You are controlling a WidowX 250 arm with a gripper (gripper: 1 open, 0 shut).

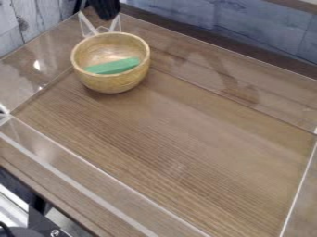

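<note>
A yellow bowl [110,83] sits toward the back left of the wooden table, with a green oblong object [115,66] lying inside it. Above the bowl, at the top edge of the view, is my dark gripper [95,15], mostly out of frame; whether anything is between its fingers is too small to tell.
The wooden table [198,148] is clear across its middle, front and right. A blue-grey panel [254,28] stands along the back, and a pale wall is at the upper left.
</note>
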